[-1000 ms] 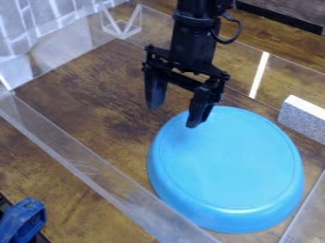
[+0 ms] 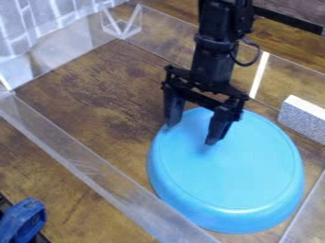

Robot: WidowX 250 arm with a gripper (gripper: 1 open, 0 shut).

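A large blue round lid-like disc (image 2: pixel 229 180) lies in the right half of a clear-walled enclosure on a wooden surface. My black gripper (image 2: pixel 196 119) hangs low over the disc's upper left part, its two fingers spread apart, with nothing visible between them. Whether the fingertips touch the disc cannot be told.
A white textured block (image 2: pixel 303 119) sits at the right wall. A blue object (image 2: pixel 19 223) lies outside at the lower left. The wooden floor (image 2: pixel 89 104) left of the disc is clear. Clear walls (image 2: pixel 89 171) border the area.
My gripper has moved down and slightly right toward the disc, after a slight rise earlier. The disc has not visibly moved.
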